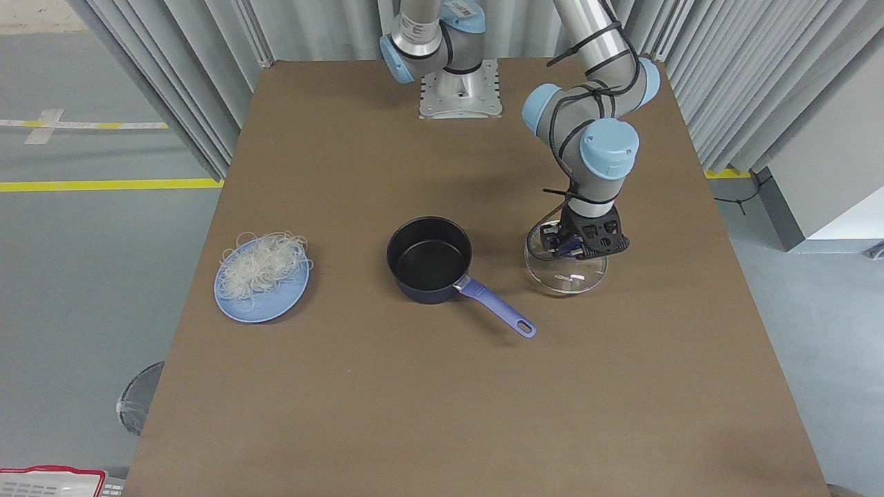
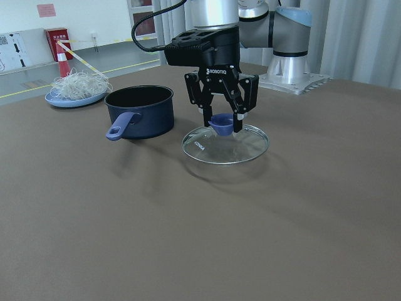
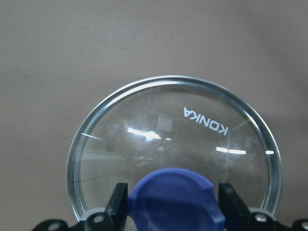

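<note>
My gripper [image 2: 221, 116] holds a glass lid [image 3: 159, 120] by its blue knob [image 3: 174, 202]; in the left view the lid hangs just above or at the table, to the right of the pot. The dark saucepan [image 1: 418, 257] with a blue handle [image 1: 501, 308] stands open and looks empty in the table's middle. A blue plate [image 1: 257, 308] with a pile of white noodle-like strands [image 1: 263, 266] lies to the pot's left in the front view.
The brown table [image 1: 464, 397] is clear across its front and far right. The robot base plate [image 1: 439, 108] and a segment of my own arm [image 1: 414, 41] are at the back edge.
</note>
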